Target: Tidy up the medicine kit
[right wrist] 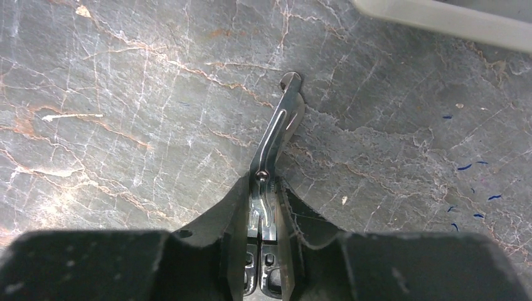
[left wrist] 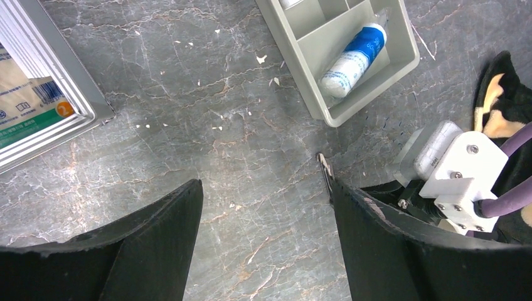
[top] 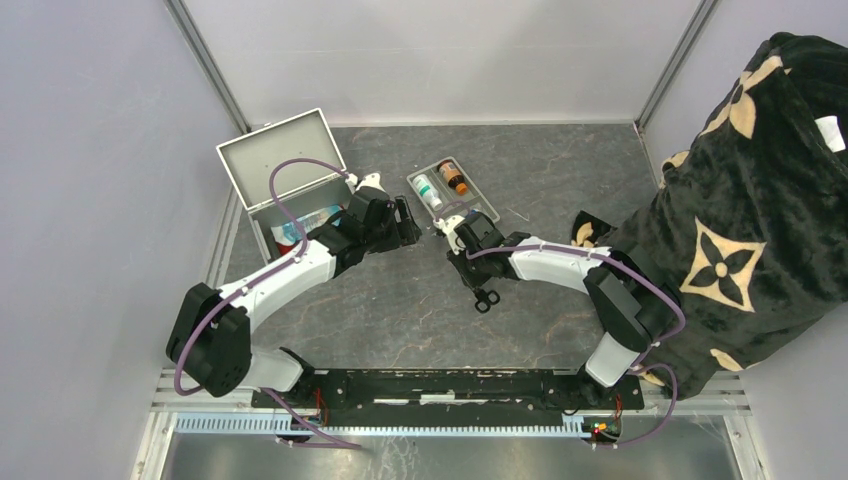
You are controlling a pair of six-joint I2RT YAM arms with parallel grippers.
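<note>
Metal scissors (right wrist: 275, 135) with black handles (top: 484, 304) lie on the dark marble table. My right gripper is down over them, its fingers close on either side of the shank near the pivot; whether they grip it is unclear. My left gripper stands open and empty above the table between the medicine box and the tray. The open box (top: 282, 154) at left holds packets (left wrist: 31, 110). The grey divided tray (top: 486, 203) holds a white bottle (top: 425, 188), a brown bottle (top: 452, 177) and a blue-white tube (left wrist: 354, 59).
A dark patterned cloth (top: 760, 230) covers the right edge. The table's back right and front middle around the scissors are mostly clear. Walls bound the back and sides.
</note>
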